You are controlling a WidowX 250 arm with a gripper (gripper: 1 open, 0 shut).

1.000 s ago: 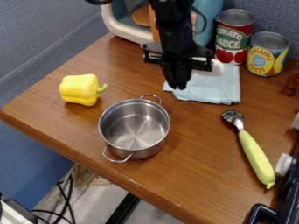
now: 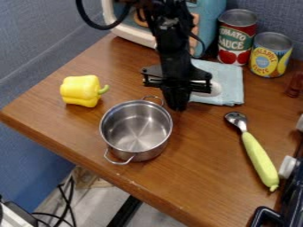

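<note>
The black gripper (image 2: 176, 99) is low over the table, just behind the steel pot (image 2: 135, 130), at the left part of a folded pale blue cloth (image 2: 225, 87). Its fingertips are dark and close together; whether they are open or shut, or hold anything, I cannot tell. A yellow pepper (image 2: 81, 90) lies left of the pot. A yellow-handled spoon (image 2: 260, 160) lies to the right.
A tomato can (image 2: 235, 37) and a yellow can (image 2: 270, 54) stand at the back right, beside a blue appliance (image 2: 206, 19). A small brown bottle (image 2: 293, 86) is at the right edge. The left and front table areas are mostly clear.
The gripper has moved downward in the view, from higher over the cloth to low near the pot's back handle. The pot, pepper and spoon have not visibly moved.
</note>
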